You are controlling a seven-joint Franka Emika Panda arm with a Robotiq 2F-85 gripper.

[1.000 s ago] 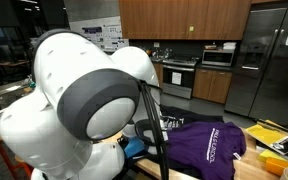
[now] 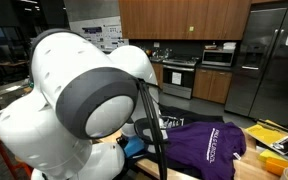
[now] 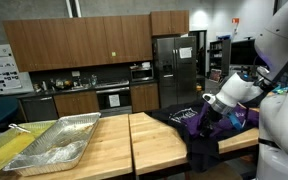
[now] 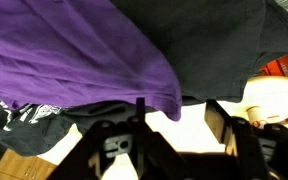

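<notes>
A purple garment (image 2: 209,147) with white lettering lies spread over dark cloth on the table. In the wrist view, the pointed corner of this purple cloth (image 4: 134,62) reaches down between my gripper's fingertips. The gripper is part open, with the purple cloth close by the left fingertip and a small gap to the right of the corner. Black cloth (image 4: 219,45) lies to the right of the purple and also shows at the lower left. Whether the fingers touch the fabric cannot be told. My arm (image 2: 89,85) blocks part of the cloth in exterior view 1.
A yellow item (image 2: 269,135) lies on the table's right side in exterior view 1. In exterior view 2, a foil tray (image 3: 59,140) stands at the left on the wooden table (image 3: 109,143), whose middle is bare.
</notes>
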